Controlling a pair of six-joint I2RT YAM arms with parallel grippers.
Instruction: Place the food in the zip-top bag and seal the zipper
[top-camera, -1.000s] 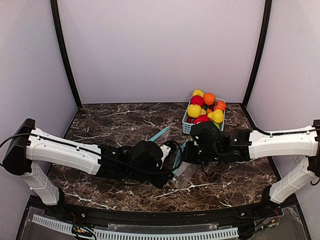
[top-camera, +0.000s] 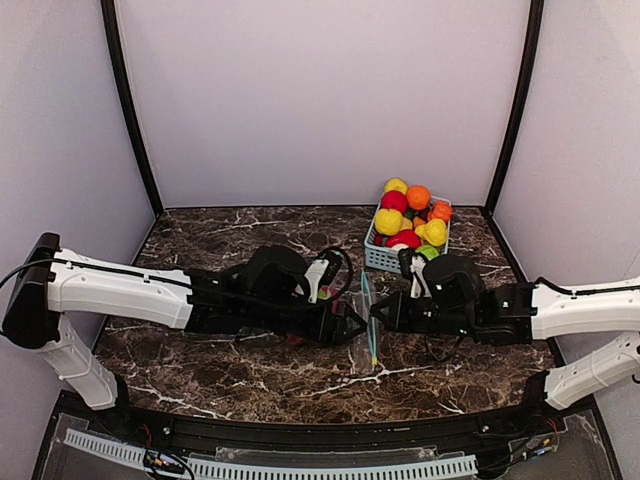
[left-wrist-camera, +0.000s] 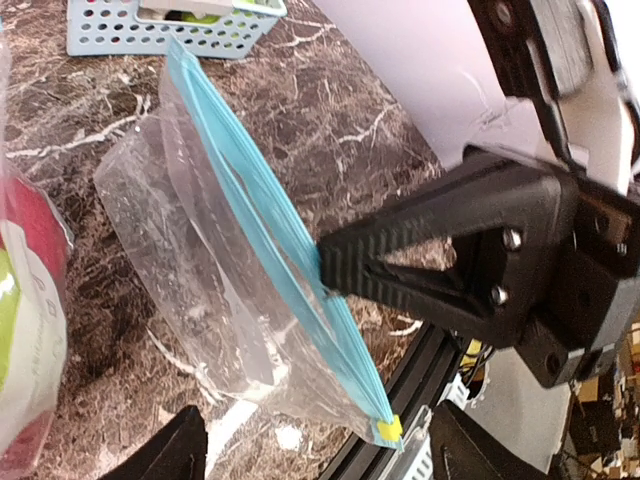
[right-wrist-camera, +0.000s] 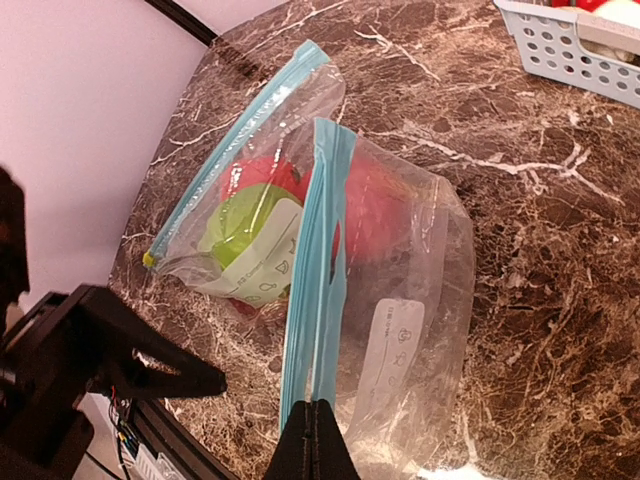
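An empty-looking clear bag with blue zipper (left-wrist-camera: 270, 240) hangs upright in my right gripper, which is shut on the zipper strip near its middle; in the top view it stands at centre (top-camera: 368, 320). My left gripper is open, just left of that bag, at its lower part, nothing seen between its fingers. To the left lies a second blue-zipper bag (right-wrist-camera: 185, 195) holding red and green food (right-wrist-camera: 240, 225), partly hidden by the left arm in the top view.
A basket (top-camera: 385, 258) of fruit and vegetables stands at the back right. The marble counter (top-camera: 210, 390) is clear at front left and back left; its front edge is close below the grippers.
My left gripper has lifted back and turned, and my right gripper has moved slightly right, up and toward the front from one second ago. The zipper strip now stands more upright.
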